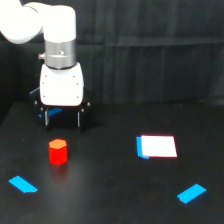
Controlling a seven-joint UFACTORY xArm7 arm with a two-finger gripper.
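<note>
My gripper [63, 118] hangs at the upper left below the white arm, its dark fingers spread apart. A small blue piece [54, 112] lies behind or beneath it, partly covered by the left finger; I see nothing clearly held. In front of the gripper, nearer the camera, a red block [58, 152] stands on the dark table. A white square with a pinkish edge [159, 147] lies to the right, and a blue piece [140, 147] shows along its left side.
One flat blue piece [22, 184] rests at the lower left, another blue piece [191, 193] at the lower right. Bare table [110, 185] stretches between them. A dark curtain [150, 60] closes off the back.
</note>
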